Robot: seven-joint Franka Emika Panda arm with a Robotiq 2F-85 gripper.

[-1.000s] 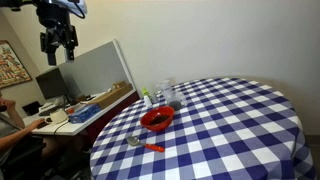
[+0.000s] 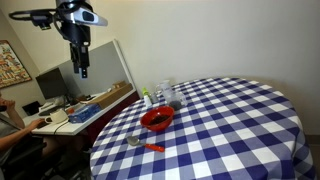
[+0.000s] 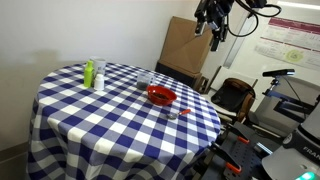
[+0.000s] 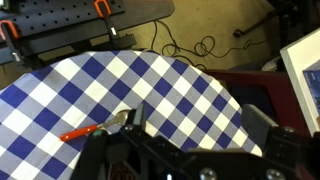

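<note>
My gripper (image 2: pixel 81 70) hangs high in the air, its fingers apart and nothing between them. In exterior view 2 the gripper (image 3: pixel 214 42) is well above the table's near right side. On the blue-and-white checked tablecloth (image 2: pixel 225 130) sits a red bowl (image 2: pixel 157 127) with dark contents. Close in front of the bowl lies a utensil with a red handle (image 2: pixel 154 148) and a metal head (image 2: pixel 133 140). The wrist view shows that red handle (image 4: pixel 80 132) at lower left, with the head partly behind a finger. The bowl is not identifiable there.
A yellow-green bottle (image 3: pixel 88 75), a white bottle (image 3: pixel 99 83) and a clear container (image 3: pixel 145 77) stand farther back on the table. Beside the table is a desk (image 2: pixel 95 112) with boxes. Much of the checked cloth is bare.
The bowl and the utensil lie where they were.
</note>
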